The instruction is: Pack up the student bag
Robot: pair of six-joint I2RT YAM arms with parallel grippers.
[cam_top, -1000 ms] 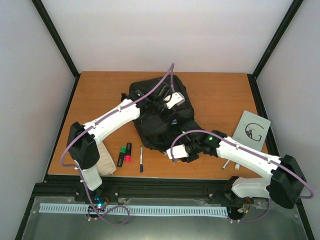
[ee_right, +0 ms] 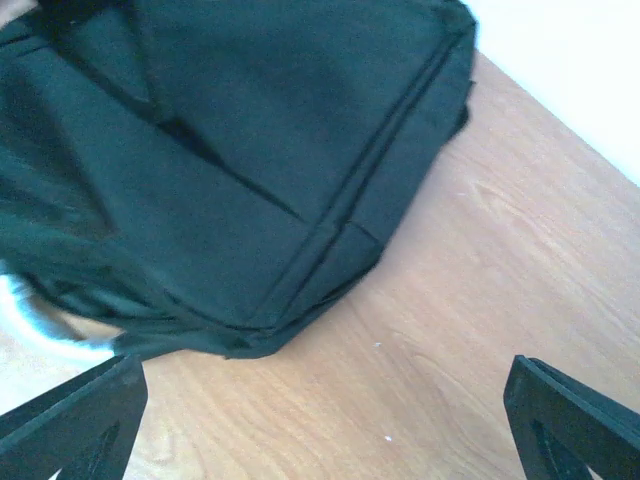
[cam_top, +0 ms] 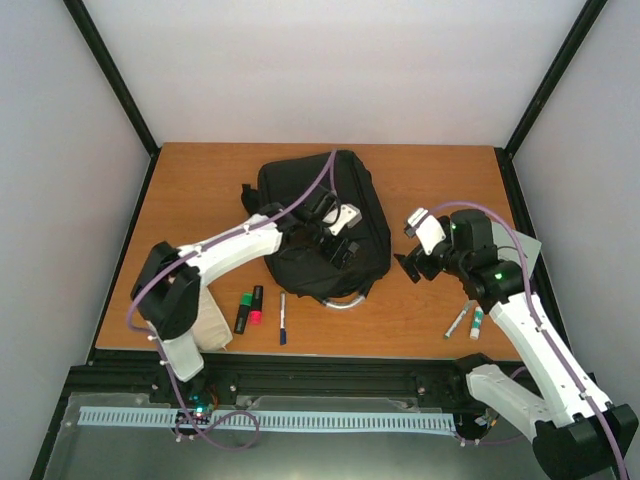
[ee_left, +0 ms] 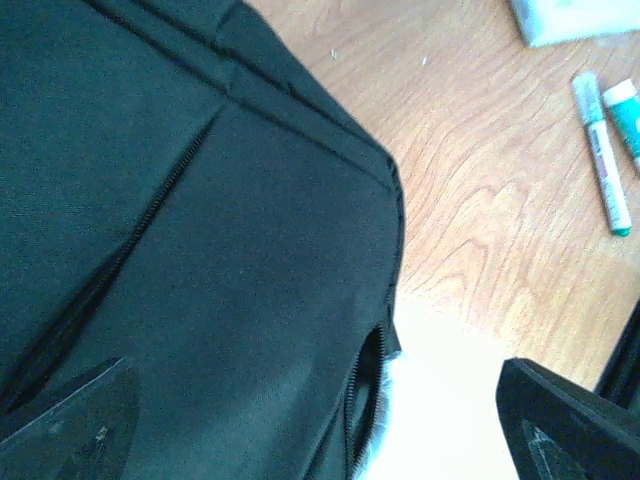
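A black backpack (cam_top: 325,185) lies on the wooden table, its light handle (cam_top: 345,303) toward the front edge. Over the bag's lower half is my left gripper (cam_top: 341,257), its fingers apart with nothing between them; beneath it, the left wrist view shows dark fabric (ee_left: 260,230) and a zipper line (ee_left: 150,210). To the right of the bag, clear of it, my right gripper (cam_top: 407,271) stands open and empty. In the right wrist view the bag's side (ee_right: 300,200) fills the upper left. Whether the bag's compartments hold anything cannot be seen.
A grey-green notebook (cam_top: 525,245) lies at the right, partly covered by my right arm. Two pens (cam_top: 458,320) (cam_top: 476,323) lie near the front right. Left of the handle are two markers (cam_top: 243,313) (cam_top: 256,304), a pen (cam_top: 283,318) and a beige pouch (cam_top: 211,322).
My right gripper has left the bag's handle end, moving right and toward the back, and its arm now covers part of the notebook. The left gripper has shifted slightly toward the front over the bag.
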